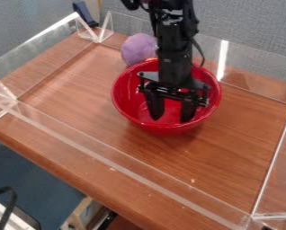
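A red bowl [128, 99] sits on the wooden table toward the back middle. My black arm hangs down from the top, and its gripper [172, 104] is lowered inside the bowl, its dark fingers near the bowl's floor. The fingers are apart, with nothing between them. Behind the bowl at the left, a purple round object [138, 48] is partly hidden.
Clear plastic walls edge the wooden table [97, 167], with a grey panel behind. The table is bare left of, right of and in front of the bowl. Beyond the front edge, at the lower left, lies a blue floor [17, 158].
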